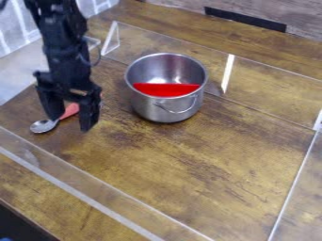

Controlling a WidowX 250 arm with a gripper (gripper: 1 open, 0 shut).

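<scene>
My black gripper point(67, 115) is at the left of the camera view, open, its fingers pointing down over a spoon with a red handle and silver head point(45, 125). The arm hides part of the handle. A steel pot point(165, 108) stands right of the gripper, apart from it, with a red object point(169, 89) inside.
The wooden table point(214, 169) is bare across the middle and right. Clear panels or edges run along the left and right sides. A dark strip point(277, 26) is at the top right.
</scene>
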